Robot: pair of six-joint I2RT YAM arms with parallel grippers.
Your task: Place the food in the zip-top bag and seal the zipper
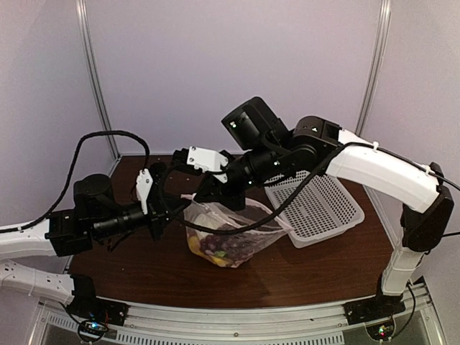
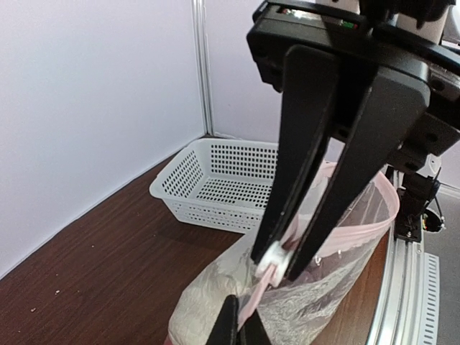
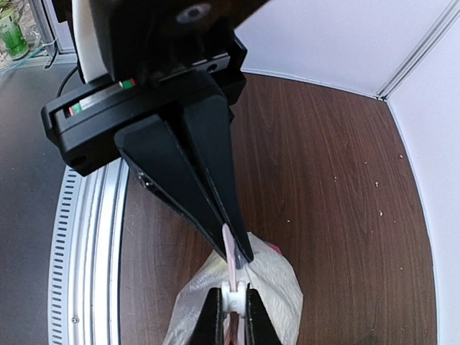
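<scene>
The clear zip top bag (image 1: 244, 248) with a pink zip rim lies on the table, fruit (image 1: 215, 248) such as dark grapes and yellow pieces inside. In the left wrist view the bag's mouth gapes on the right. My right gripper is shut on the white zip slider (image 2: 274, 260), at the bag's left end. Right beside it, my left gripper is shut on the pink zip end (image 3: 228, 244) that sticks out past the slider. In the top view both gripper tips crowd together over the bag's upper left corner, partly hidden by a cable.
An empty white basket (image 1: 315, 233) stands behind and right of the bag, close to it. The right arm's black cable (image 1: 248, 228) hangs across the bag. Bare tabletop (image 1: 144, 277) lies in front and to the left.
</scene>
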